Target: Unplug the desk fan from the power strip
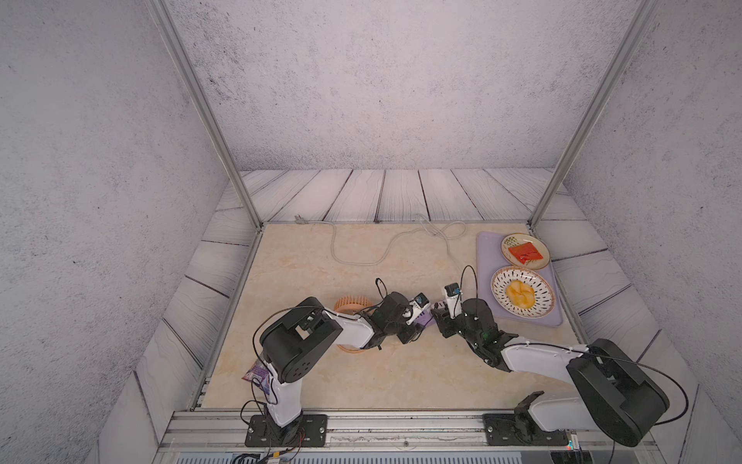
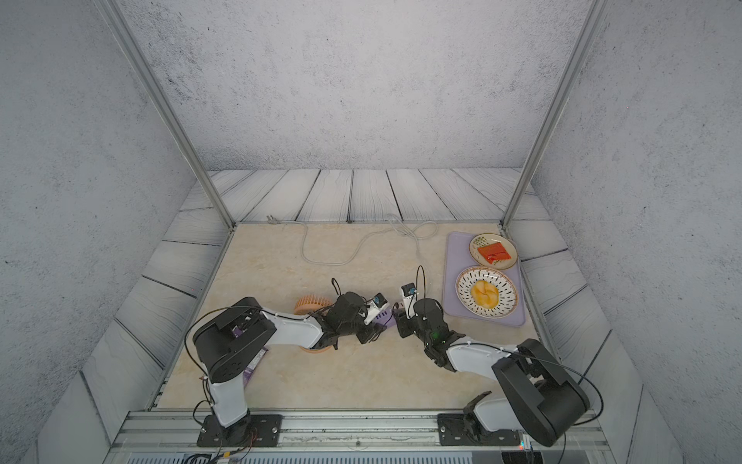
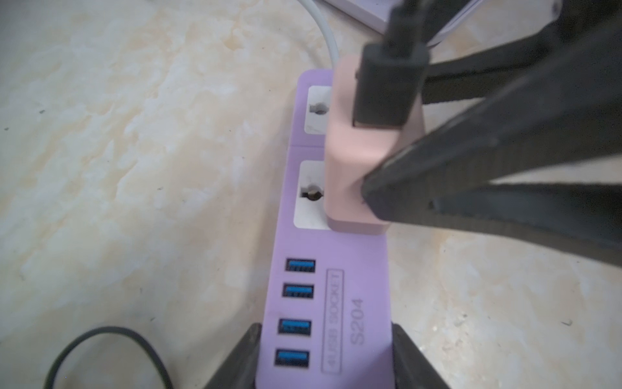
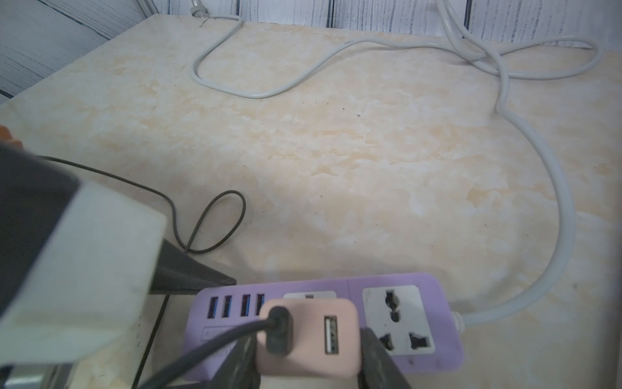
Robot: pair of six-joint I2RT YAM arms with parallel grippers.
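Note:
The purple power strip [image 3: 311, 246] lies on the table between the two arms. My left gripper is shut across its USB end, one finger [image 3: 414, 363] along each side. A pink plug block [image 4: 311, 372] stands over the strip's sockets, with a dark cord [image 4: 213, 347] plugged into it. My right gripper is shut on this block. Its base meets the strip in the left wrist view; whether its prongs sit in the socket is hidden. The orange desk fan [image 1: 352, 302] is partly covered by my left arm.
The strip's white cable [image 4: 560, 220] curves to the back edge, ending in a loose plug [image 1: 300, 219]. At right, a lilac tray [image 1: 485, 270] bears two plates of food. A purple packet [image 1: 258, 372] lies front left. The back middle is mostly clear.

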